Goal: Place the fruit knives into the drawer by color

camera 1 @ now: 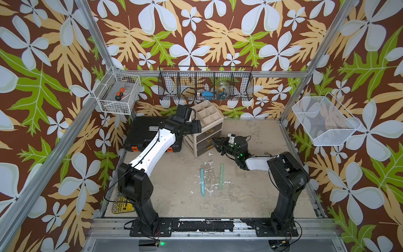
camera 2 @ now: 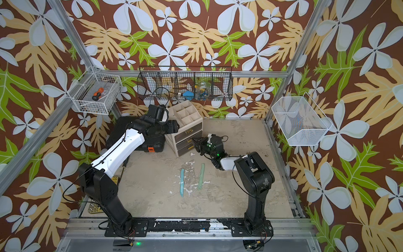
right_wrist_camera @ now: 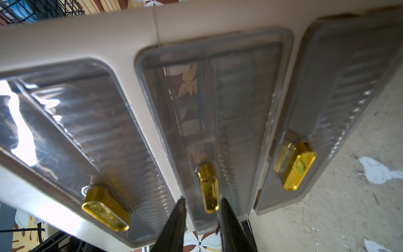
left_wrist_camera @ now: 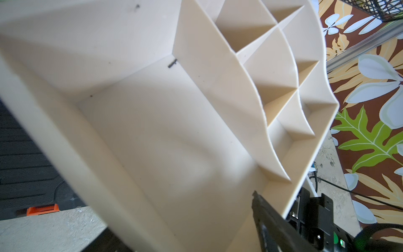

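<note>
A blue fruit knife (camera 1: 202, 181) and a green one (camera 1: 221, 176) lie on the table in front of the beige drawer cabinet (camera 2: 173, 146). My left gripper (camera 1: 191, 126) is over the cabinet's top, where the left wrist view shows a large empty compartment (left_wrist_camera: 155, 134); it is open, its fingers only partly visible. My right gripper faces the three clear drawers, fingertips at the gold handle (right_wrist_camera: 208, 187) of the middle drawer (right_wrist_camera: 226, 109), fingers apart; contact with the handle is unclear.
A black case (camera 1: 140, 134) sits left of the cabinet. Wire baskets (camera 1: 117, 94) hang on the frame rails around. The table right of the cabinet (camera 1: 264, 134) is clear, as is its front middle apart from the knives.
</note>
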